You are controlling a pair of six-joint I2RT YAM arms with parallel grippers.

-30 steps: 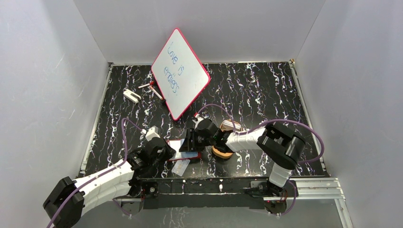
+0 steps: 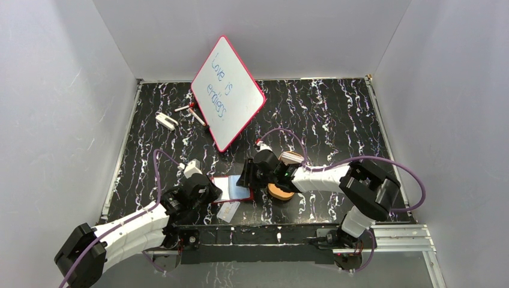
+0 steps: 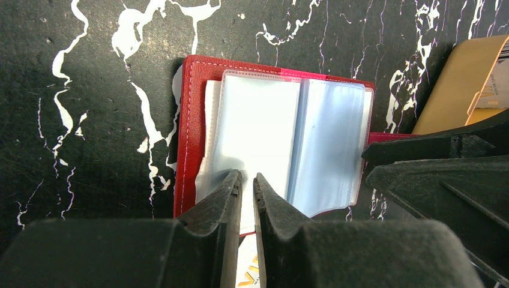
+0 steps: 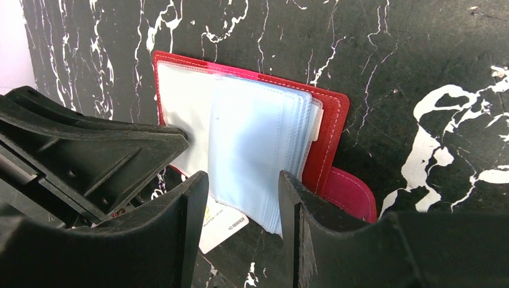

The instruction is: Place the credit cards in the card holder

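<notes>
The red card holder [image 3: 198,72] lies open, with white sleeves and a pale blue sleeve [image 4: 246,138]. My left gripper is nearly shut on the holder's left white sleeve, its tips pressed at that page. My right gripper hovers over the blue sleeve, fingers apart, with nothing visible held between them. A loose white card [image 2: 228,211] lies just in front of the holder, partly under it in the right wrist view.
A tan round-edged container [image 3: 450,78] with cards stands right of the holder. A whiteboard [image 2: 228,96], markers and a white object [image 2: 167,121] lie at the back left. The back right is clear.
My right gripper has shifted right and slightly back across the holder, uncovering more of the blue sleeve. The left arm has not visibly moved.
</notes>
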